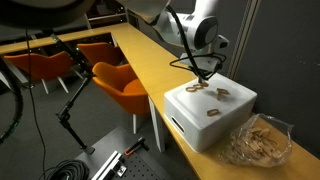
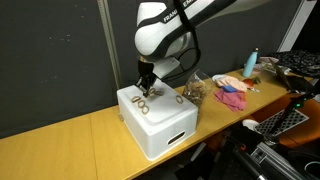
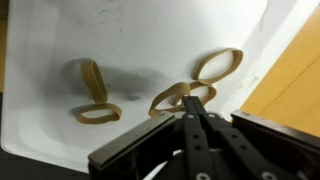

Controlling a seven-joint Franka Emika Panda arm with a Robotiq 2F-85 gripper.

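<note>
Several tan rubber bands lie on the flat top of a white box [image 2: 158, 133]. In the wrist view, one band [image 3: 218, 65] forms an oval near the box's right edge, and another loop [image 3: 158, 103] reaches right up to the fingertips. Off to the left are a narrow folded band [image 3: 93, 80] and a flattened loop [image 3: 98, 116]. My gripper is shut, pointing down at the box top close to the middle loop. Whether any strand is caught between its tips cannot be made out.
A clear plastic bag [image 1: 256, 142] full of tan bands rests on the wooden table [image 1: 205, 165] beside the box. Pink cloth [image 2: 230, 88] and a blue bottle [image 2: 251, 62] stand farther along. Left of the box, the table is bare in exterior view 2.
</note>
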